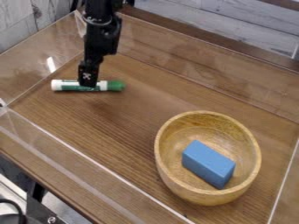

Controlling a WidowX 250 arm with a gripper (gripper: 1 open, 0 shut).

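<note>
A black gripper (89,73) points down from the top left, open, its fingers just above a green and white tube (110,86) lying flat on the wooden table. Whether a finger touches the tube cannot be told.
A wooden bowl (180,129) with a blue block (208,164) inside sits at the lower right. The table's middle and upper right are bare. A pale edge runs along the left.
</note>
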